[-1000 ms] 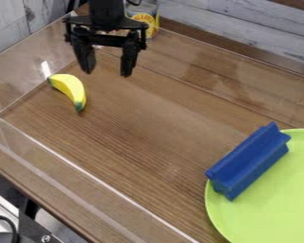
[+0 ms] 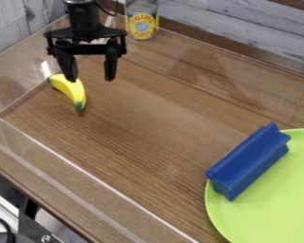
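My black gripper [image 2: 88,66] hangs open above a yellow banana [image 2: 68,89] at the left of the camera view, its fingers pointing down just over and behind the fruit, with nothing between them. The banana lies on the wooden table [image 2: 167,114]. At the lower right a blue block [image 2: 249,161] rests on a bright green plate [image 2: 275,214].
A can with a yellow label [image 2: 142,23] stands at the back, right of the arm. A pale wooden wall bounds the rear. The middle of the table is clear.
My gripper has moved left and slightly down, coming closer over the banana. The banana, blue block and plate have stayed in place.
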